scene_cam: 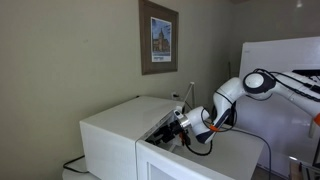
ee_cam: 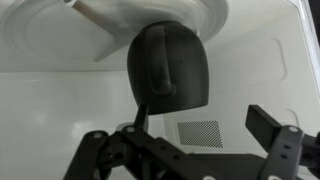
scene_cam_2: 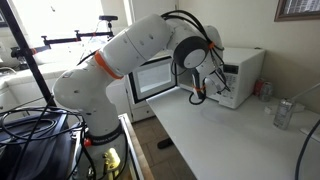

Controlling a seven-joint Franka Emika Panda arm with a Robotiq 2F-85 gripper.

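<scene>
A black mug [ee_cam: 168,70] is inside the white microwave [scene_cam: 112,135], its handle turned toward the wrist camera. It overlaps the edge of the clear round turntable [ee_cam: 50,40]. In the wrist view my gripper is open, its two dark fingers spread wide below the mug with nothing between them. From outside, the gripper [scene_cam: 180,126] is at the microwave's opening, partly hidden by the open door [scene_cam: 168,165]. The mug cannot be made out in either exterior view.
A pale rod-like thing [ee_cam: 95,17] slants across the turntable beside the mug. A perforated vent [ee_cam: 199,133] marks the cavity wall. Outside, drink cans stand right of the microwave. Much of the white tabletop [scene_cam_2: 215,145] is clear.
</scene>
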